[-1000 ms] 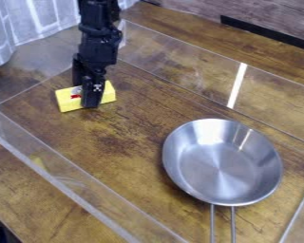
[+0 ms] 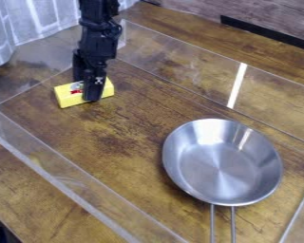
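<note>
My black gripper [image 2: 91, 78] is lowered at the upper left of the camera view, its fingers over a yellow rectangular item [image 2: 102, 91] with small red and dark markings, lying on the wooden table. The fingers partly hide the item; the gripper looks open, and whether it touches the item is unclear.
A steel pan [image 2: 220, 159] with a long handle sits at the lower right. The wooden table [image 2: 136, 176] is otherwise mostly clear. A pale strip runs along its left part, and a blurred pale object is at the upper left edge.
My gripper has shifted slightly up over the yellow item. The pan has not moved.
</note>
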